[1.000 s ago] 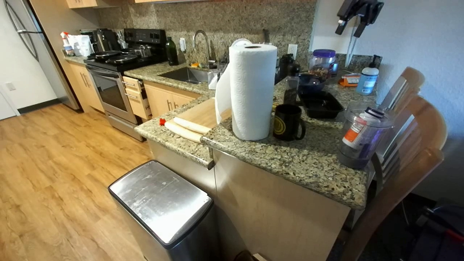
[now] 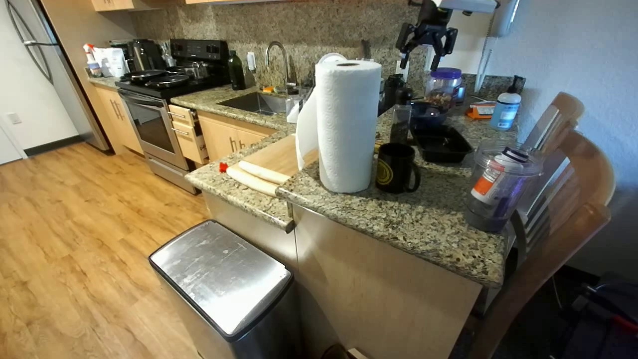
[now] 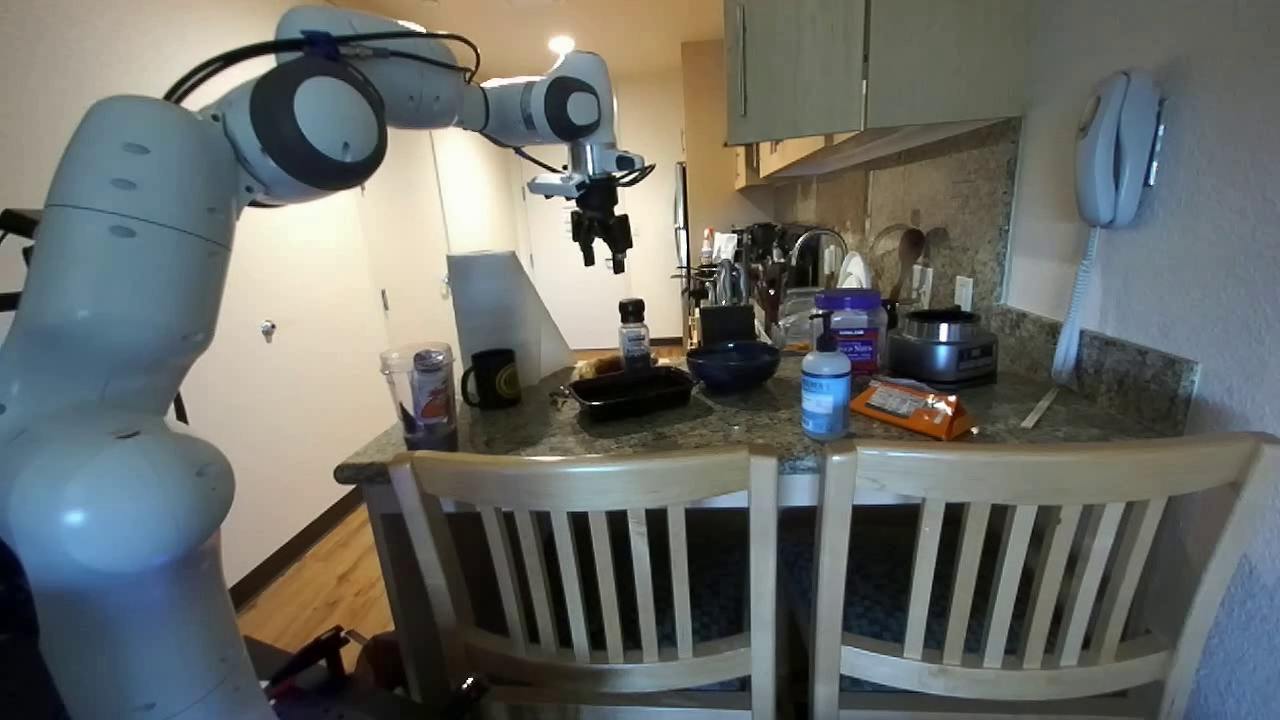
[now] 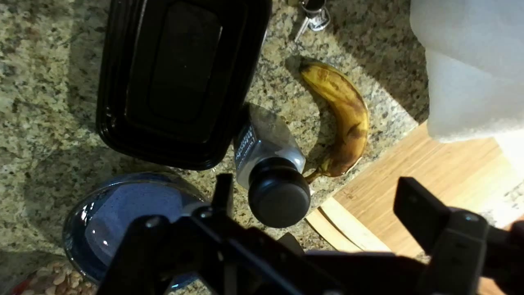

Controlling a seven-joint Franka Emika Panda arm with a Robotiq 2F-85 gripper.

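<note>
High over the counter, my gripper stands open, its fingers apart and empty. In the wrist view a pepper grinder with a black cap rises between and just beyond the fingertips, well below them. A brown-spotted banana lies on the granite beside it. The black rectangular tray sits against the grinder's other side. A dark blue bowl is partly covered by one finger. In the second exterior view the grinder stands upright behind the tray, below my gripper.
The tall paper towel roll and black mug stand near the counter's end. A clear container holds a bottle. Soap, an orange packet and a purple-lidded jar are on the bowl's side. Chairs line the front.
In the first exterior view my gripper has moved left and somewhat lower, from near the wall to above the jar and bowl area. The counter objects have stayed put.
</note>
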